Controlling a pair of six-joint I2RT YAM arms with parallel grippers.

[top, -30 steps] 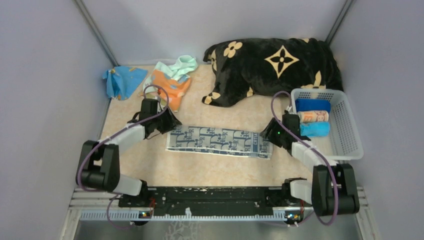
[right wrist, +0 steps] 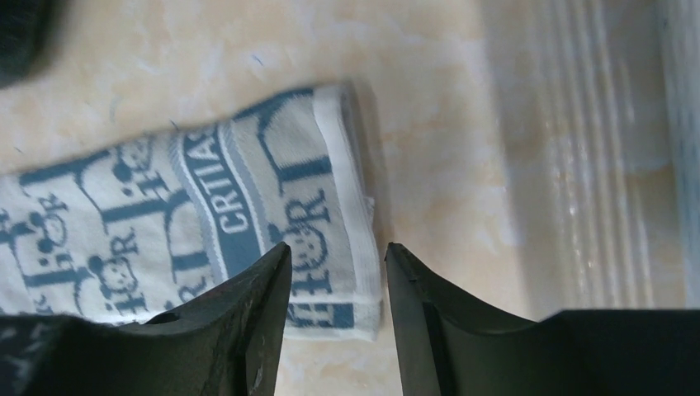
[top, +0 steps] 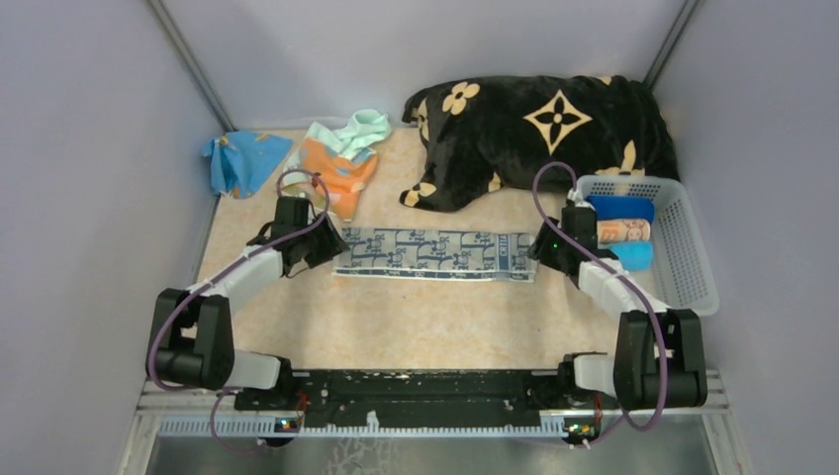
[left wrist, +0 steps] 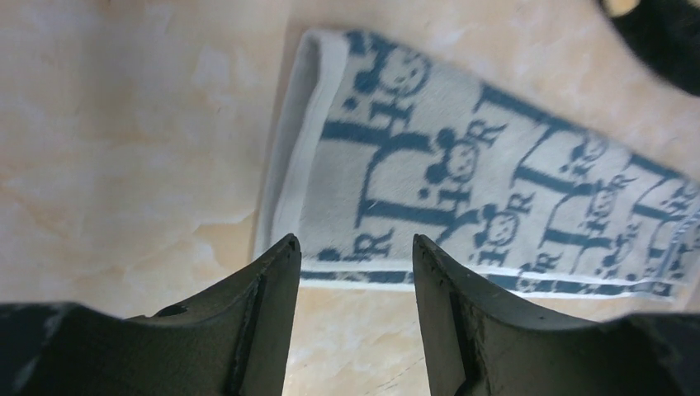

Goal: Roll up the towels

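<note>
A grey and navy patterned towel [top: 435,253] lies folded into a long strip across the table. Its left end [left wrist: 309,157] shows folded layers in the left wrist view, under and ahead of my left gripper. That gripper is open, its fingers apart and clear of any cloth hold. At the other end, my right gripper hangs over the striped "CRITTA"-like lettered part of the towel [right wrist: 223,194]. Its fingers stand apart, with the towel's pale end hem [right wrist: 357,214] visible between and beyond them.
A white basket [top: 693,259] at the right holds rolled towels [top: 621,231]. Behind lies a black blanket [top: 539,139]. Crumpled orange-mint [top: 336,158] and blue cloths [top: 245,161] sit at the back left. Bare table [top: 435,327] stretches in front of the strip.
The towel strip has shifted toward the back and lies straighter than a second ago. Both grippers moved slightly outward over the last second.
</note>
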